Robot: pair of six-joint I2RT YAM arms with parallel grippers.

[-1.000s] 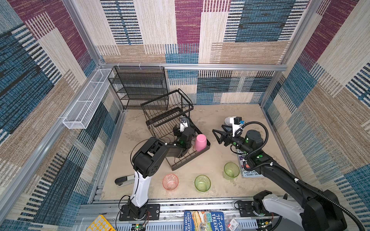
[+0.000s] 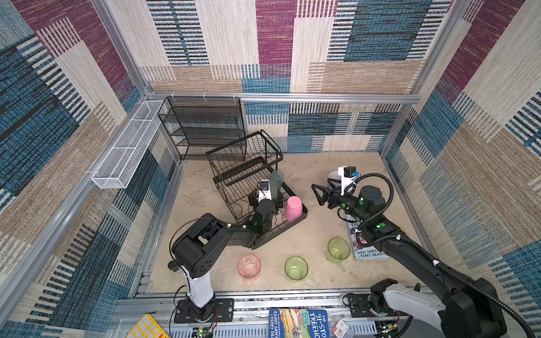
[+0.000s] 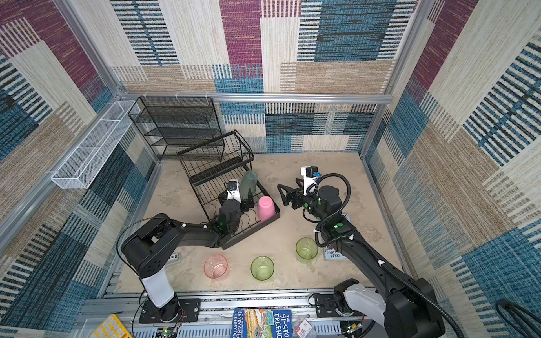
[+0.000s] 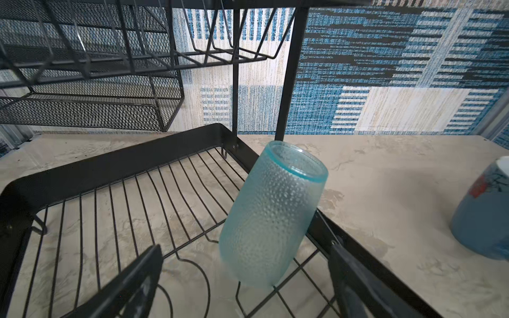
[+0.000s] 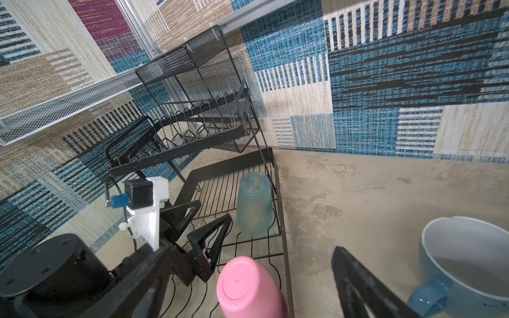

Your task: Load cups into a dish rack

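Observation:
The frosted teal cup (image 4: 273,217) stands in the lower tier of the black dish rack (image 2: 225,194), leaning slightly in the left wrist view. My left gripper is open just in front of it, with the cup apart from both fingers. A pink cup (image 5: 249,288) sits upside down at the rack's right front part. Over the bare table right of the rack, my right gripper hangs open and empty. Near the front edge stand an orange glass (image 2: 249,266), a green glass (image 2: 296,268) and another green glass (image 2: 338,248).
A blue-grey mug (image 5: 461,270) stands right of the rack, partly behind the right arm in the top views. A book (image 2: 369,248) lies under that arm. A black mesh shelf (image 2: 203,126) stands behind the rack.
My left arm has drawn back left and toward the front, so the teal cup now shows more clearly in the rack. The right gripper has shifted only slightly.

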